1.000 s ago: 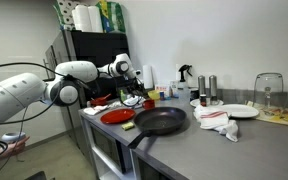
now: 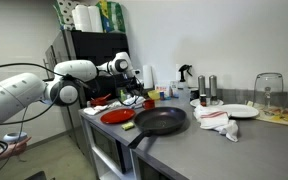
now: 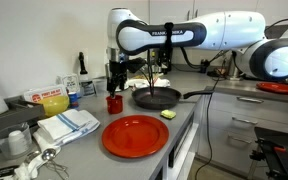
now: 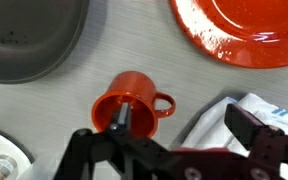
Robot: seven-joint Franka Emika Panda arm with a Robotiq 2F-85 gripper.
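A red mug [image 4: 126, 106] stands upright on the counter, seen from above in the wrist view with its handle toward the right. My gripper is open, its two black fingers spread wide. The left finger overlaps the mug's opening in that view, and the right one lies over a white cloth. In exterior view 2 the gripper [image 3: 116, 83] is just above the mug [image 3: 114, 104]; whether they touch I cannot tell. Exterior view 1 shows the mug [image 2: 149, 104] small, beyond the pan.
A red plate [image 3: 136, 136] lies near the mug. Close by on the other side is a dark frying pan [image 2: 161, 121], its handle over the counter's front edge. White cloth [image 3: 68, 126], jars and bottles crowd the back. Clear counter [image 2: 214, 155] extends right of the pan.
The arm's wrist has shifted slightly near the mug in exterior view 1. The mug, plate and pan look unmoved.
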